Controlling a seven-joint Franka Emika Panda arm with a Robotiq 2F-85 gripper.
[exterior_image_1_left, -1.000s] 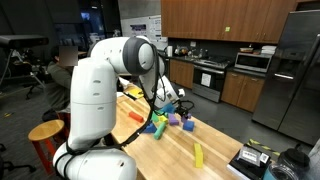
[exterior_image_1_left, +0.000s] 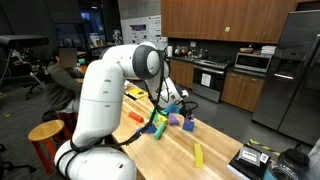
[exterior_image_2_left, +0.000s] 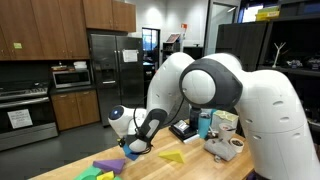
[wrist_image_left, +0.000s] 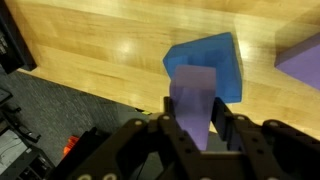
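In the wrist view, my gripper is shut on a purple block (wrist_image_left: 193, 85). Behind the purple block, a blue block (wrist_image_left: 223, 53) rests on the wooden table; whether the two touch cannot be told. A second purple block (wrist_image_left: 302, 62) is cut off at the right edge of that view. Exterior view 1 has the blue block (exterior_image_1_left: 188, 126) below my gripper (exterior_image_1_left: 187, 115), with the other purple block (exterior_image_1_left: 173, 119) beside it. From exterior view 2, the blue block (exterior_image_2_left: 130, 152) and the loose purple block (exterior_image_2_left: 109, 166) are visible under the arm.
A yellow block (exterior_image_1_left: 198, 156) lies alone toward the front of the table. Green blocks (exterior_image_2_left: 90, 173) are close to the loose purple one. Dark items (exterior_image_1_left: 250, 161) occupy the right corner. Bare table (exterior_image_1_left: 222, 145) stretches between them.
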